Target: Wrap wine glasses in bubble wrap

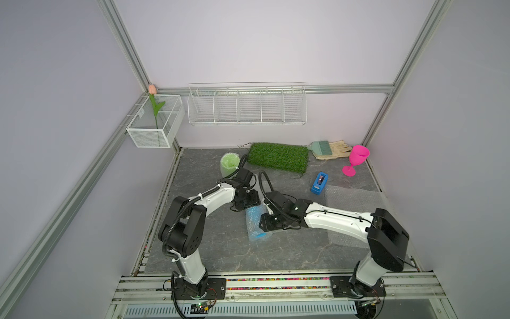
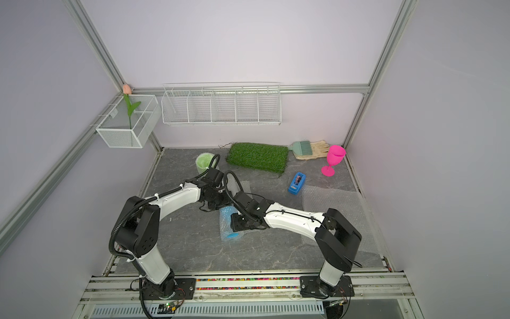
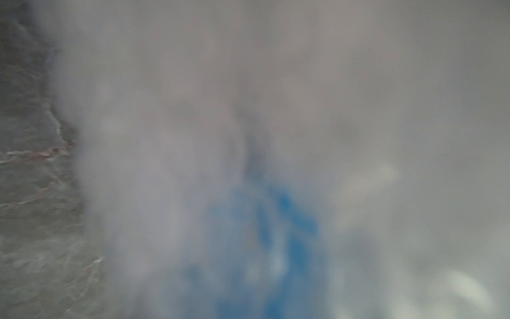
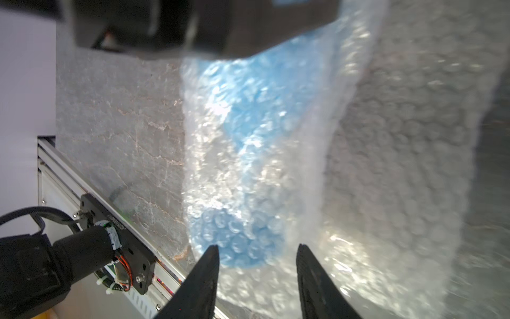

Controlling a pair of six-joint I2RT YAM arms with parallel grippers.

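Note:
A blue wine glass inside bubble wrap (image 4: 255, 101) lies lengthwise on the grey worktop, centre front. My left gripper (image 1: 249, 202) is down at the bundle's far end; its wrist view is filled by blurred wrap with blue showing through, so its fingertips are hidden there. My right gripper hangs over the near end, fingers apart above the blue base, nothing clearly between them. A loose flap of wrap extends to the bundle's right. A pink glass (image 1: 357, 155) stands at the back right.
A spare bubble-wrap sheet (image 1: 350, 212) lies at the right. Behind are a green cup (image 1: 230, 161), a turf mat (image 1: 277, 155), a blue box (image 1: 319, 182) and gloves (image 1: 337, 149). The front left worktop is clear.

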